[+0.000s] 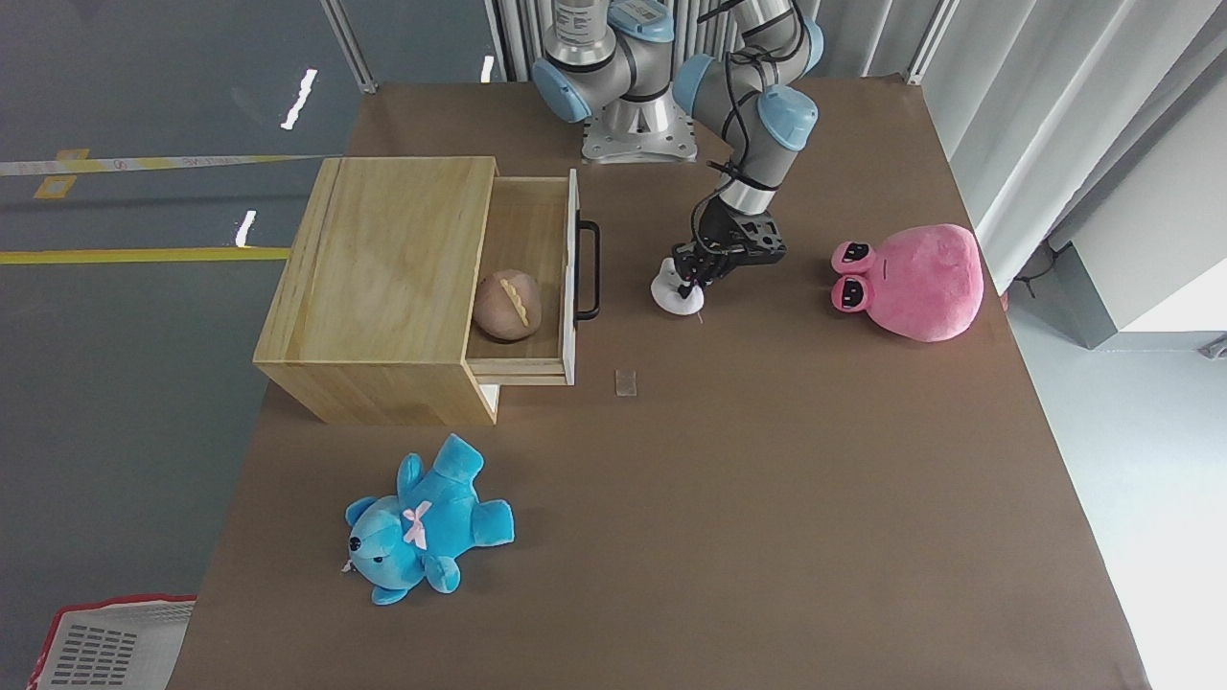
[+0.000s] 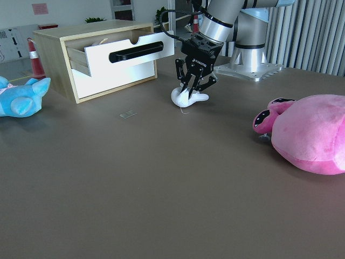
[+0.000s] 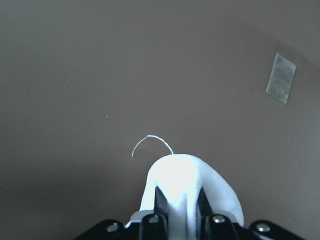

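My gripper (image 1: 690, 276) is low over the table right of the drawer, shut on a white soft object (image 1: 673, 293), which has a thin thread trailing from it. In the wrist view the white cloth-like body (image 3: 175, 175) bunches up between the black fingers. In the left view the white object (image 2: 183, 99) rests on or just over the table. A wooden cabinet (image 1: 380, 264) has its drawer open, with a brown bread roll-like round object (image 1: 507, 305) inside.
A blue teddy bear (image 1: 426, 529) lies at the front left, a pink plush toy (image 1: 920, 282) at the right. A small clear patch (image 1: 626, 383) sits on the table (image 1: 805, 517). The centre and front right are clear.
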